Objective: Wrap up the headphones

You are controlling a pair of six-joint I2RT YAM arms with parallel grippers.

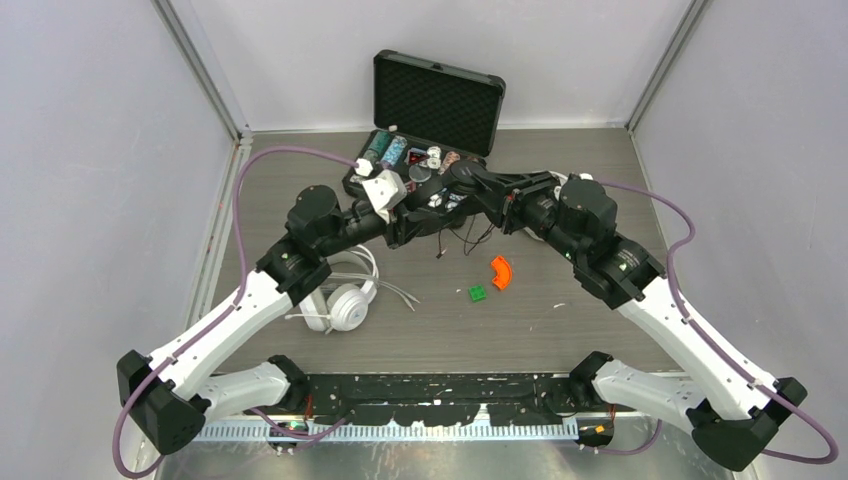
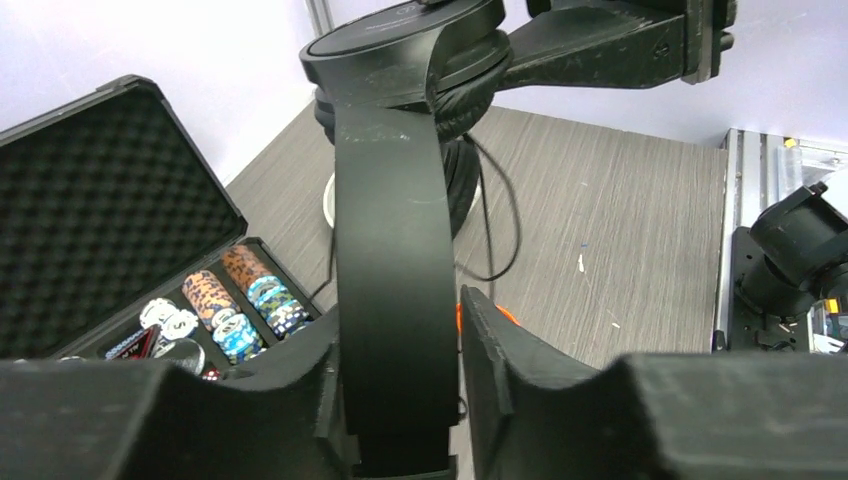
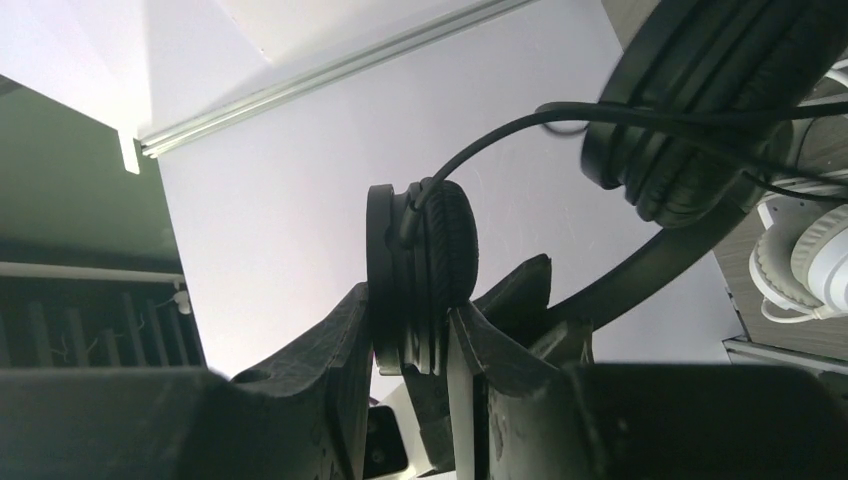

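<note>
Black headphones (image 1: pixel 460 178) are held up between both arms over the case. In the left wrist view the wide headband (image 2: pixel 392 230) runs down between the fingers of my left gripper, which is part open around it; the ear cups (image 2: pixel 410 55) are above. In the right wrist view my right gripper is shut on one black ear cup (image 3: pixel 425 270); the other cup (image 3: pixel 700 110) hangs at upper right, with the black cable looping over both.
An open case of chips (image 1: pixel 440 90) lies at the back. White headphones (image 1: pixel 345 305) lie at the left, with a green brick (image 1: pixel 477 293) and an orange curved piece (image 1: pixel 501 270) in the middle. The front table area is fairly clear.
</note>
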